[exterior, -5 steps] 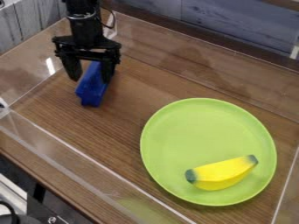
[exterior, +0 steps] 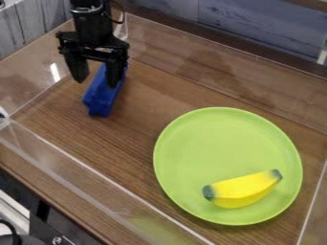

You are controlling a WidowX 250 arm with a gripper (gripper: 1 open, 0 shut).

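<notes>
The black gripper (exterior: 95, 69) hangs at the upper left, its two fingers spread apart over a dark blue bar (exterior: 101, 96). The bar lies lengthwise on the wooden table, partly hidden behind the gripper at its far end; whether the fingers touch it I cannot tell. On the right a large green plate (exterior: 205, 139) holds a yellow toy banana (exterior: 243, 189) near its front edge.
The wooden table (exterior: 115, 163) is bare in the middle and at the back right. A wall (exterior: 255, 29) runs along the back, and the table's left front edge has dark and white equipment and a cable beyond it.
The gripper rose a little, shifting a little left. The blue bar, plate and banana look unmoved.
</notes>
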